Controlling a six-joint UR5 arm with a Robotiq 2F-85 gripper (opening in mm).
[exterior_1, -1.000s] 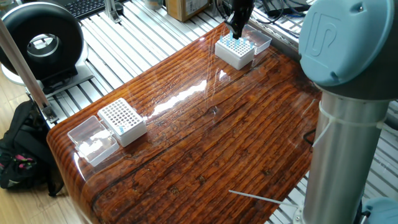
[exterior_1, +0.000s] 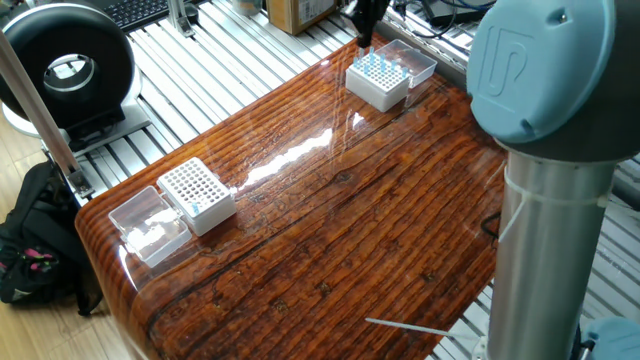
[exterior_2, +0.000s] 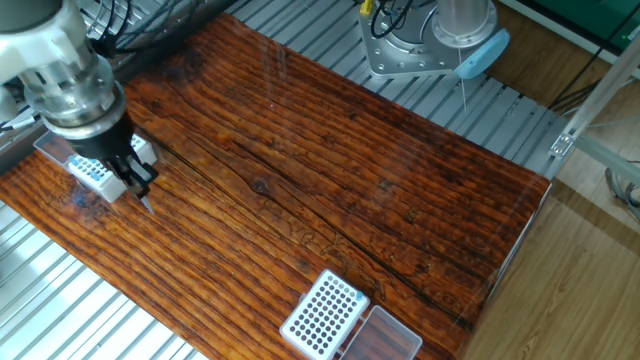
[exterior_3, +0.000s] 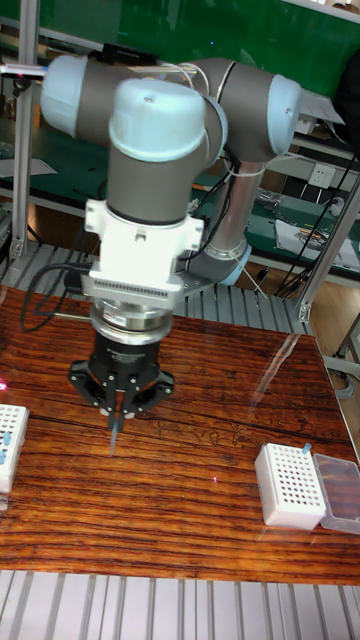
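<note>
My gripper (exterior_3: 114, 421) is shut on a thin, pale pipette tip (exterior_3: 113, 441), which points down below the fingers. In exterior view 2 the same tip (exterior_2: 147, 204) shows under the black fingers, clear of the table. A white tip rack (exterior_1: 378, 92) with several blue tips stands at the table's far end, just below my gripper in exterior view 1. Part of this rack (exterior_2: 97, 178) is hidden behind the gripper in exterior view 2. Another white rack (exterior_1: 205, 205), with mostly empty holes and a blue tip (exterior_1: 196, 208) near one corner, stands at the opposite end.
Clear lids lie open beside both racks, one lid (exterior_1: 150, 225) near the left table edge and one lid (exterior_1: 412, 62) at the far end. Between the racks the glossy wooden table (exterior_1: 340, 220) is bare. A thin rod (exterior_1: 410, 326) reaches over it near the arm's base.
My gripper has risen from low over the tip-filled rack and shifted slightly left in exterior view 1. The arm's blue joint cap moved left too. Both racks have stayed put.
</note>
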